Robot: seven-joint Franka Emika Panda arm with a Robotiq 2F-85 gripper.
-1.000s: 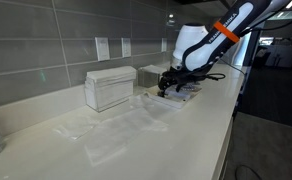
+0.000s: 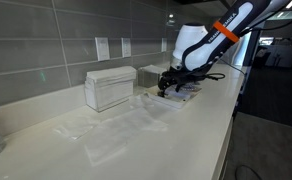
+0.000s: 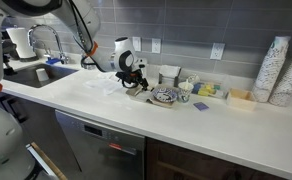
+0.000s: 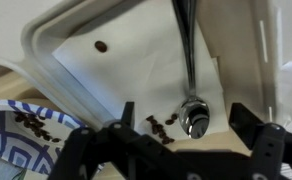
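Note:
A metal spoon (image 4: 192, 75) lies in a light tray (image 4: 38, 45) lined with white paper, its bowl towards my gripper. The fingers stand apart, with the spoon's bowl below and between the fingers in the wrist view. Brown beans (image 4: 161, 130) are scattered on the paper beside the bowl, and one lone bean (image 4: 101, 46) lies farther up. At the lower left, a blue-and-white patterned bowl (image 4: 24, 150) holds several more beans. From outside, my gripper (image 3: 134, 82) hangs low over the counter; its fingertips are too small there to make out.
A white rectangular box (image 2: 109, 88) stands against the tiled wall. Farther right are an empty-looking tan bin (image 3: 240, 98) and tall stacks of patterned cups (image 3: 289, 80). The near counter (image 3: 216, 140) is largely clear, with a sink (image 3: 36, 75) at far left.

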